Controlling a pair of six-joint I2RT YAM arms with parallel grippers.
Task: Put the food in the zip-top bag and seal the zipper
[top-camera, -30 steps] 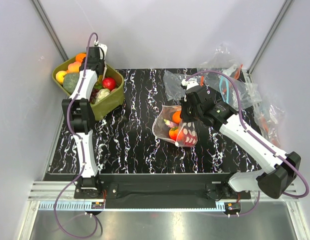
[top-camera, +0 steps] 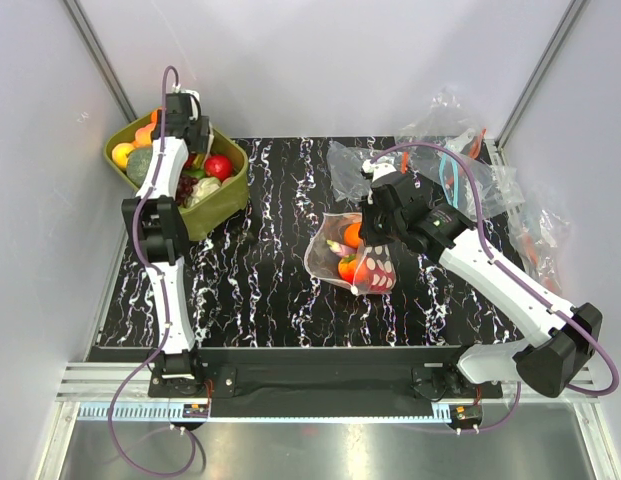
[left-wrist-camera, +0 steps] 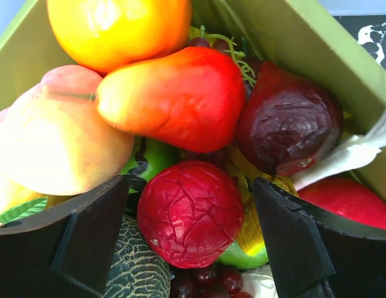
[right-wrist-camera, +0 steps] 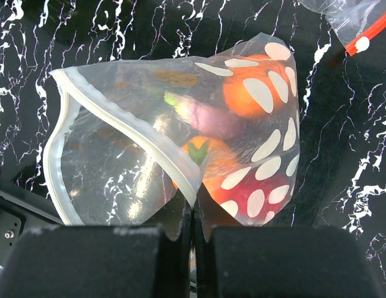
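Inside the green bin (top-camera: 218,205) at the left, my left gripper is part open above toy food. A round dark-red item (left-wrist-camera: 190,214) lies between its fingers in the left wrist view, with space on both sides. Around it are a red-orange pear (left-wrist-camera: 174,99), a peach (left-wrist-camera: 68,133) and a dark beet-like item (left-wrist-camera: 289,118). On the table, my right gripper is shut on the rim of the clear zip top bag (right-wrist-camera: 137,81). The bag's mouth gapes, and orange food (right-wrist-camera: 252,87) and a pink-purple piece (right-wrist-camera: 208,118) show inside.
More empty-looking clear bags (top-camera: 360,170) lie at the back right, some with an orange zipper (right-wrist-camera: 370,34). The dark marbled table (top-camera: 275,270) is clear between the bin and the open bag. White walls stand close on both sides.
My left gripper has shifted a little to the left over the bin. The right arm and the open bag stay where they were.
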